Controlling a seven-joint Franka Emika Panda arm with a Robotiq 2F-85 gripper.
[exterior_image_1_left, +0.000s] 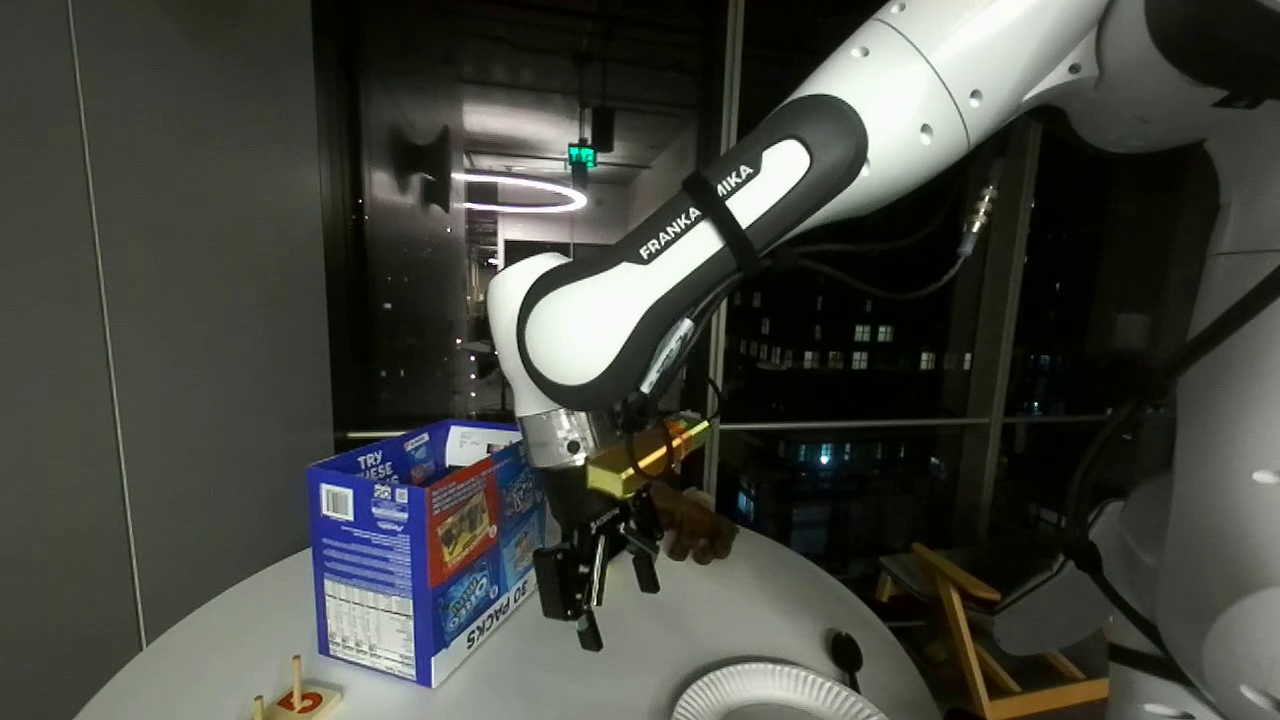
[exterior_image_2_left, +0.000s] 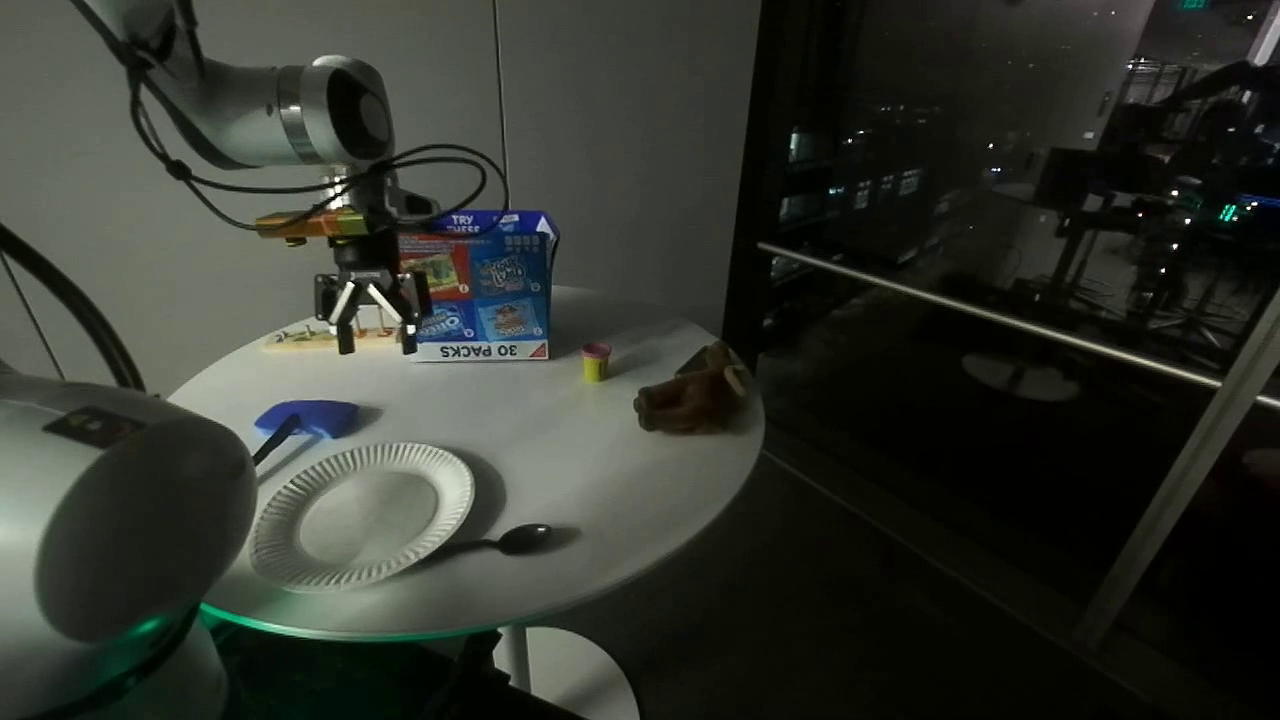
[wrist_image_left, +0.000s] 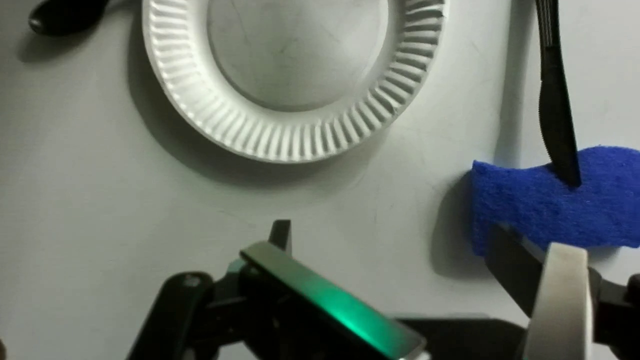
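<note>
My gripper (exterior_image_2_left: 377, 341) hangs over the table in front of the snack box, its fingers spread and nothing between them. In the wrist view the open fingers (wrist_image_left: 558, 300) stand above bare table, the right one overlapping the edge of a blue sponge (wrist_image_left: 540, 204) in the picture. A black plastic knife (wrist_image_left: 556, 114) rests with its tip on that sponge. The white paper plate (exterior_image_2_left: 366, 516) lies nearer the robot's base, with a black spoon (exterior_image_2_left: 524, 539) at its side. Behind the gripper stands the blue and red snack box (exterior_image_2_left: 480, 288), its top open.
A wooden peg board (exterior_image_2_left: 312, 340) sits left of the box. To the right are a small yellow tub with a pink lid (exterior_image_2_left: 595, 362) and a brown plush toy (exterior_image_2_left: 690, 398) at the table edge. Mid-table (exterior_image_2_left: 540, 420) is clear.
</note>
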